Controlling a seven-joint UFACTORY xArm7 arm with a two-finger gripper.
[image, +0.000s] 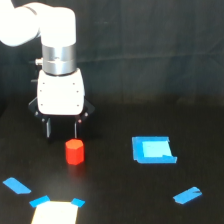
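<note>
A small red block (75, 152) sits on the dark table at the left, its whole front in plain sight. Just above and behind it in the picture is my gripper (62, 132), pointing down under the white arm. The two dark fingers stand well apart, so it is open, and no object shows between them. The block appears a little right of the gripper's middle; how far apart they are in depth is hard to judge.
A square outlined in blue tape with a pale centre (156, 149) lies to the right. Blue tape strips (187, 195) mark the table at the front, near a pale cream piece (53, 212) at the bottom edge. Open table separates block and square.
</note>
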